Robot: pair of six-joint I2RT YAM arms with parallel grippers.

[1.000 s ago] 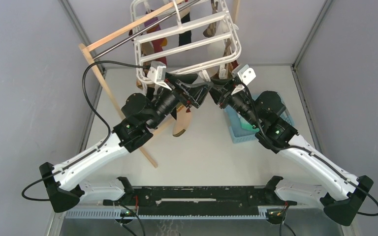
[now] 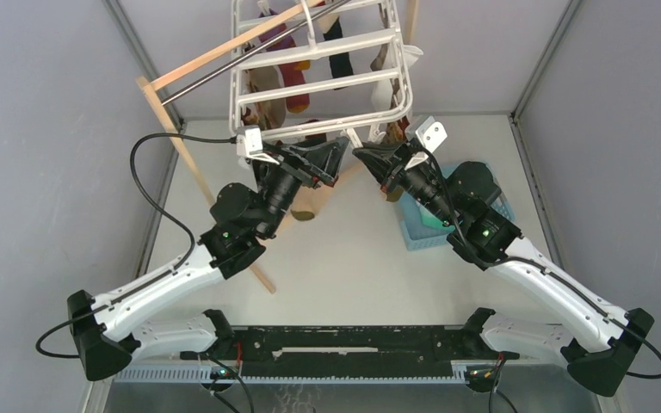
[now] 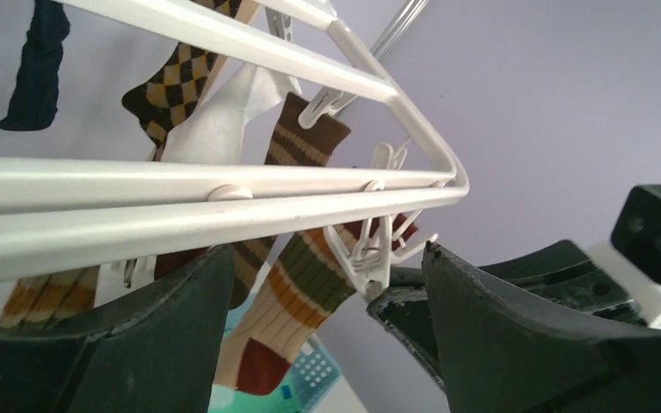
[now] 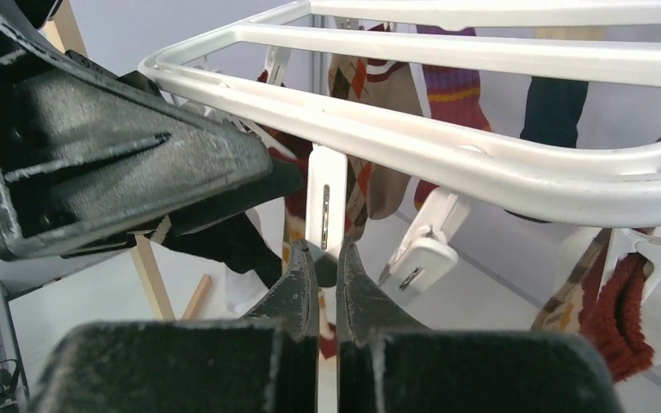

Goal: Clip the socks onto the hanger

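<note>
The white hanger (image 2: 314, 83) hangs from the rail with several socks clipped beneath it. My right gripper is shut on a white clip (image 4: 325, 198) at the hanger's near bar. In the left wrist view my left gripper stands open below that bar, beside the clip where my right gripper holds on. A striped sock (image 3: 280, 310) with a red heel hangs behind the gap between its fingers; I cannot tell how it is attached at its top.
A blue basket (image 2: 417, 237) stands at the right on the white floor. The wooden rack (image 2: 176, 138) stands at the left. Grey walls enclose both sides.
My left gripper has drawn back a little to the left and down from my right gripper. The hanger and socks have shifted slightly. The right arm has stayed nearly still.
</note>
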